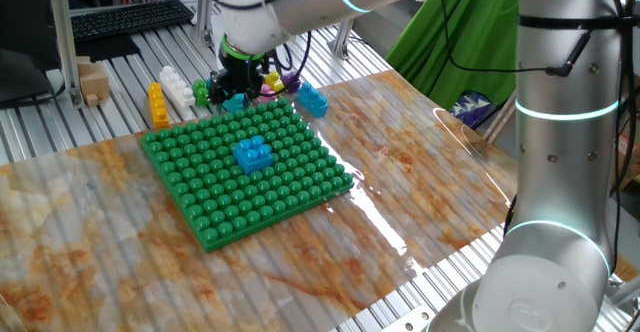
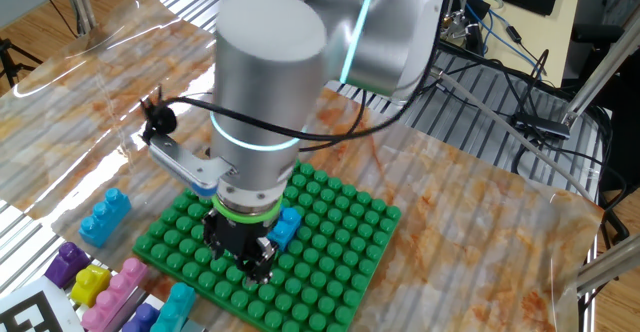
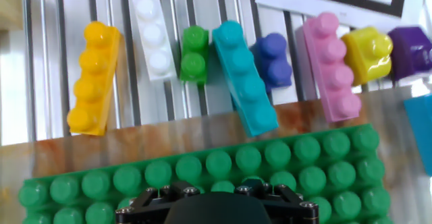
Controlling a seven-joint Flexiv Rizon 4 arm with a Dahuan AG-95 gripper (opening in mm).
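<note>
A green studded baseplate (image 1: 222, 207) lies on the marbled sheet, and a blue brick (image 1: 253, 154) sits near its middle. My gripper (image 2: 240, 257) is above the plate's edge on the side of the loose bricks. Along the bottom of the wrist view its black linkages spread to both sides, but the fingertips are hidden, so it is unclear whether the gripper is open or shut. Beyond the plate lie a yellow brick (image 3: 93, 82), a white brick (image 3: 152, 32), a small green brick (image 3: 194, 55), a teal brick (image 3: 246, 82), a short violet-blue brick (image 3: 273, 62) and a pink brick (image 3: 333, 69).
A short yellow brick (image 3: 368, 54), a purple brick (image 3: 412, 52) and another blue brick (image 2: 104, 217) lie farther along the row. A marker sheet (image 3: 337, 1) is behind them. Wooden blocks (image 1: 93, 80) stand at the far left. The sheet in front of the plate is clear.
</note>
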